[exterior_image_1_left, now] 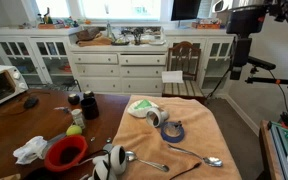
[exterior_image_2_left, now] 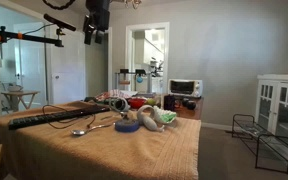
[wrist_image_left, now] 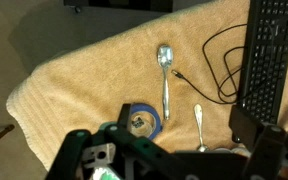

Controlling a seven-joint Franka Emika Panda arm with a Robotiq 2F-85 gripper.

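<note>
My gripper (exterior_image_1_left: 240,62) hangs high over the right side of the towel-covered table, touching nothing. In the wrist view the gripper looks straight down, its dark fingers spread wide, with nothing between them. A roll of blue tape (wrist_image_left: 144,107) lies flat on the tan towel (wrist_image_left: 89,85). Beside it a metal spoon (wrist_image_left: 165,57) rests with its bowl toward the table edge. Another spoon-like utensil (wrist_image_left: 198,115) lies closer to the black keyboard (wrist_image_left: 271,55). In exterior view 1 the tape (exterior_image_1_left: 172,131) is near a silver-white cup (exterior_image_1_left: 155,117) lying on its side.
A red bowl (exterior_image_1_left: 65,152), dark bottles (exterior_image_1_left: 89,106) and a white cloth (exterior_image_1_left: 30,150) crowd the bare wood side. A green-and-white item (exterior_image_1_left: 142,106) sits on the towel. A thin black cable (wrist_image_left: 212,65) loops beside the keyboard. The towel's outer corner is clear.
</note>
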